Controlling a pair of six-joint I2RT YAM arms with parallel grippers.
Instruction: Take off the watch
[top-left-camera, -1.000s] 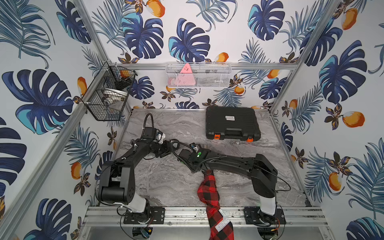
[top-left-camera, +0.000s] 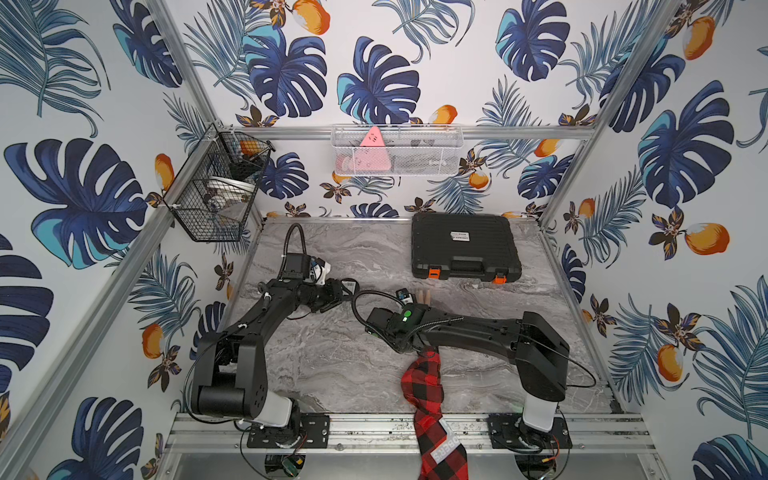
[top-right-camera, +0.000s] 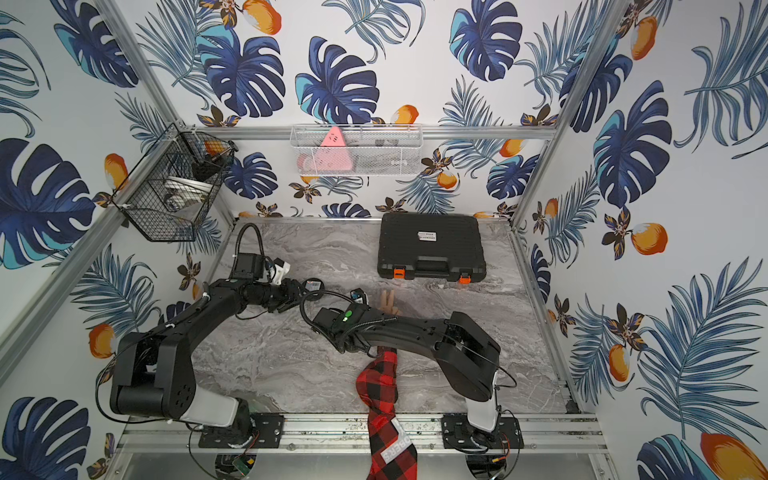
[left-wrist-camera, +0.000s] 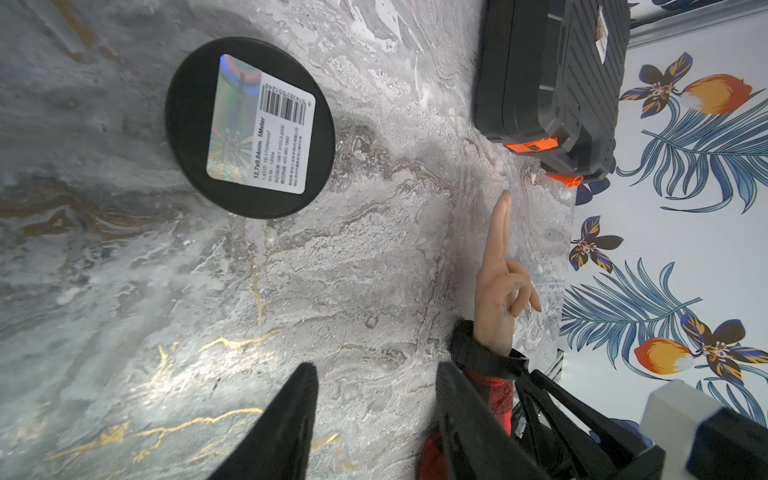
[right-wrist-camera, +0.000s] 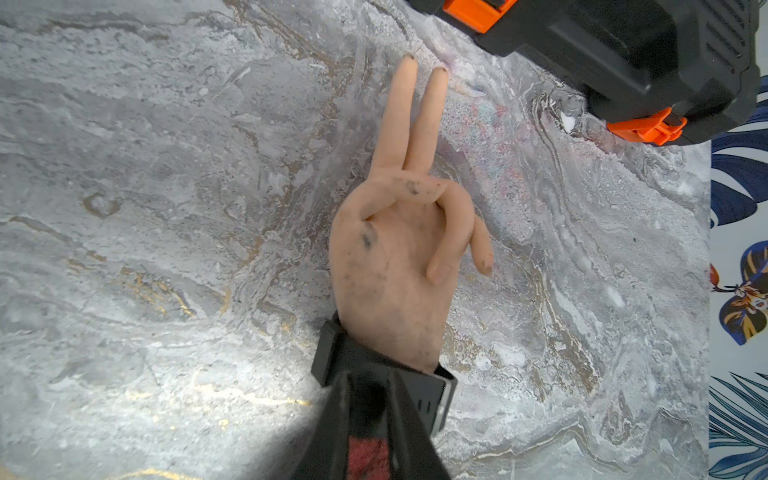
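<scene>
A mannequin hand (right-wrist-camera: 392, 264) with two fingers raised lies on the marble table, wearing a black watch (left-wrist-camera: 484, 352) at the wrist above a red-checked sleeve (top-left-camera: 424, 376). In the right wrist view my right gripper is over the watch, its blurred fingers parted; whether they touch the strap is unclear. My left gripper, left of the hand, stands open above bare table, with nothing between its fingers.
A round black disc (left-wrist-camera: 264, 200) with a label lies near my left gripper. A black case (top-left-camera: 465, 244) with orange latches sits behind the hand. Wire baskets (top-left-camera: 224, 192) hang on the walls.
My right arm and gripper have shifted rightward and toward the front. The visible sleeve has moved slightly right. The left arm has shifted a little.
</scene>
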